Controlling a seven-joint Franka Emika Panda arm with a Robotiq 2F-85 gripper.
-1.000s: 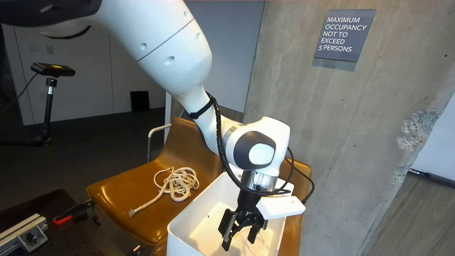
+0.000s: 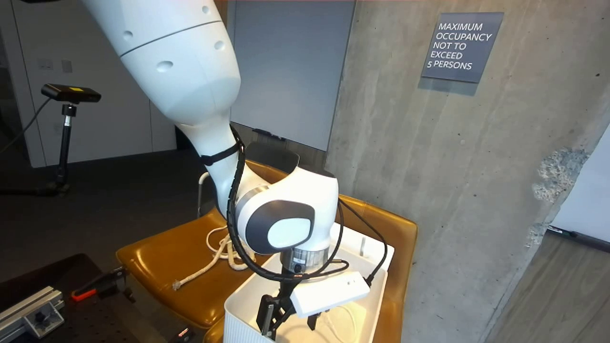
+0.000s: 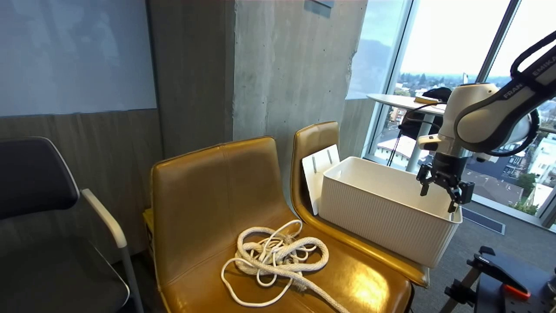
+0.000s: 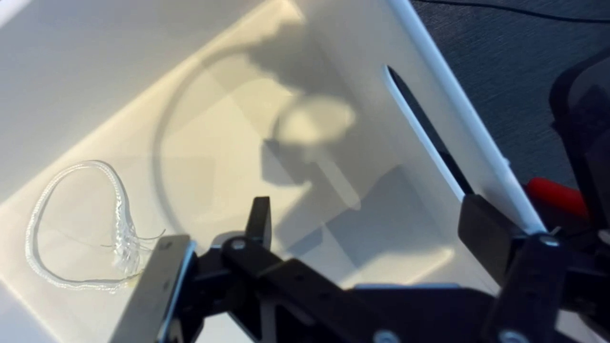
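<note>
My gripper stands open with nothing between its fingers, at the near-right end of the white bin. In the wrist view, one finger lies close to the bin's end wall with the slotted handle; I cannot tell whether they touch. The other finger hangs over the bin's floor. A short white cord, curled in a loop with a frayed end, lies on the bin floor to the left, apart from the gripper. On the seat of the brown chair sits a coiled white rope.
A white panel leans on the chair back behind the bin. Close to the bin's near end is a dark table with a red-handled clamp. The concrete wall rises behind the chairs.
The arm and gripper have moved left and a little lower in exterior view 1, toward the bin's left wall. The arm now hides part of the coiled rope, which has not visibly moved.
</note>
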